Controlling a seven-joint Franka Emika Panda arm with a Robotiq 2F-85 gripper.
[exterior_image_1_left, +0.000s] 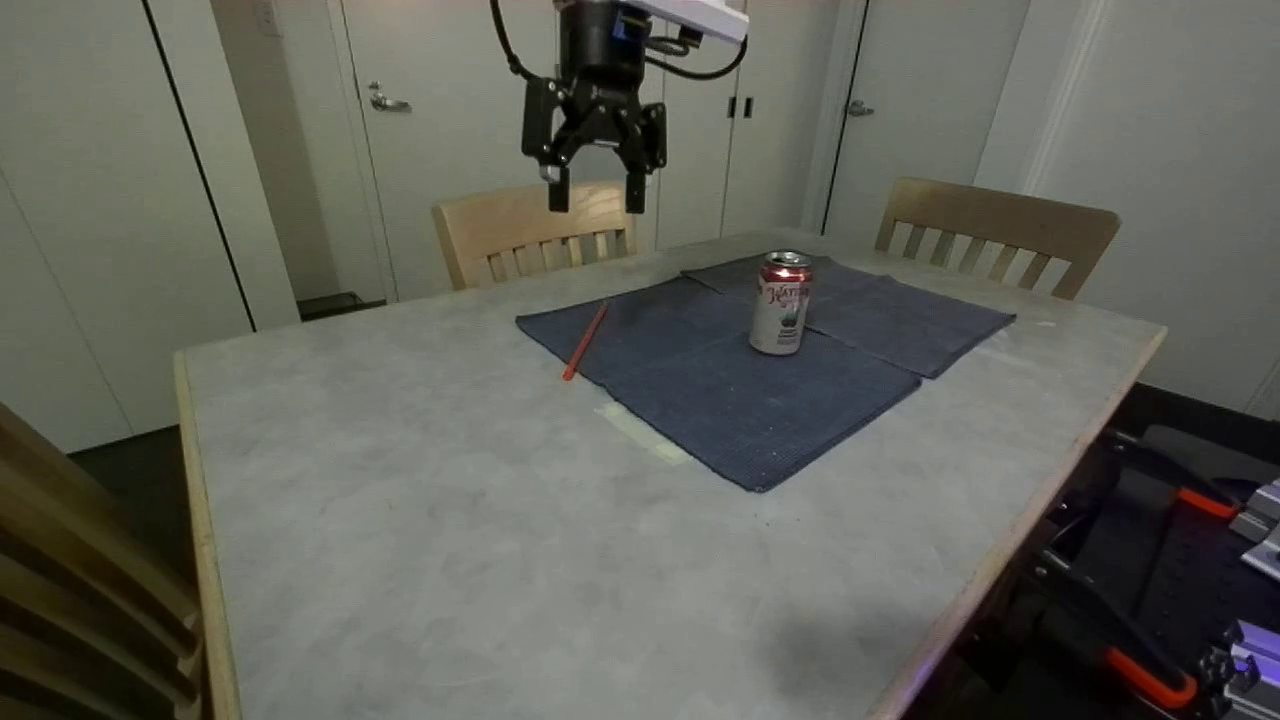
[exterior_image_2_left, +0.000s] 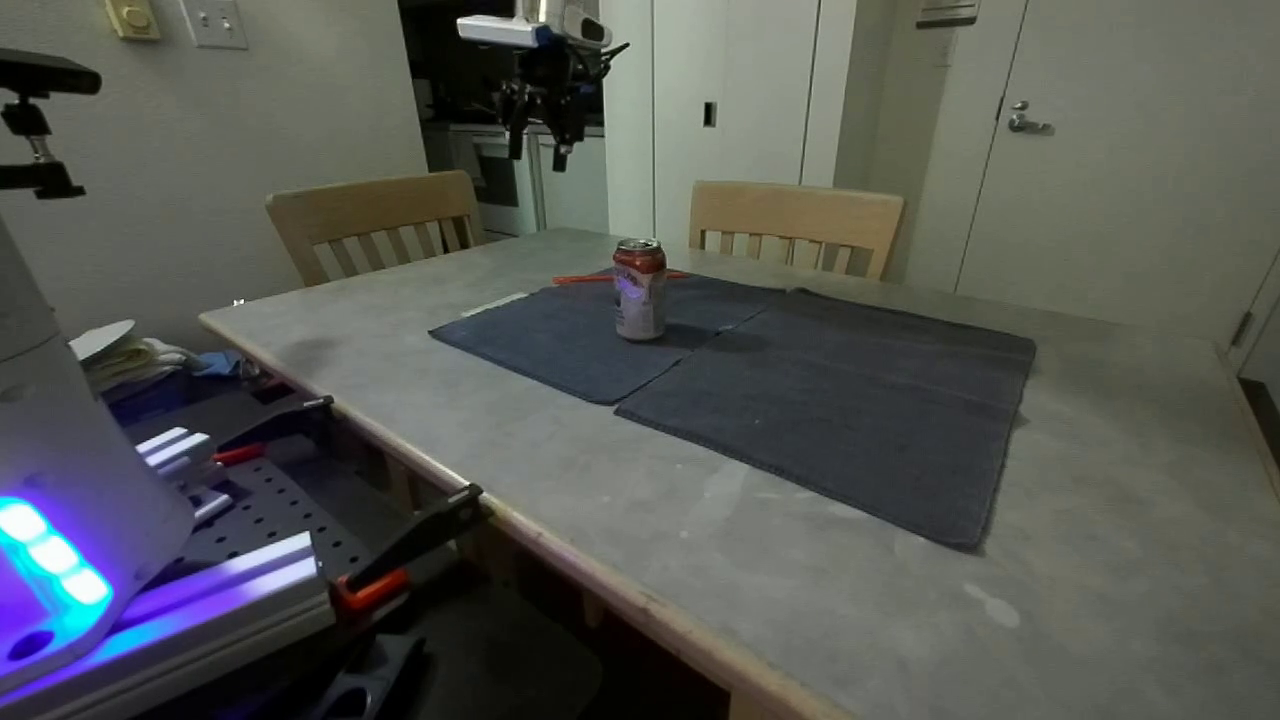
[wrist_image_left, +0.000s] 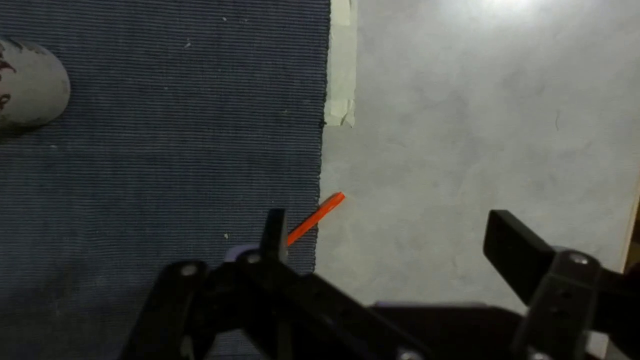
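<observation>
My gripper (exterior_image_1_left: 597, 198) hangs open well above the table, its fingers wide apart with only air between them. In the wrist view a red stick (wrist_image_left: 316, 218) lies across the edge of the dark blue mats; one finger (wrist_image_left: 274, 234) hides part of it. Exterior view 1 shows that whole stick (exterior_image_1_left: 585, 341) on the left edge of the mats. A red and white can (exterior_image_1_left: 780, 306) stands upright on the mats (exterior_image_1_left: 744, 408), apart from the stick. Only the lower part of the can (wrist_image_left: 33, 84) appears at the wrist view's left edge.
Pale tape (wrist_image_left: 342, 66) sticks to the table along the mat's edge. Bare tabletop (exterior_image_1_left: 480, 516) spreads widely to the left and front. Wooden chairs (exterior_image_1_left: 996, 228) stand round the table. Clamps (exterior_image_2_left: 408, 552) grip its edge near the robot's base.
</observation>
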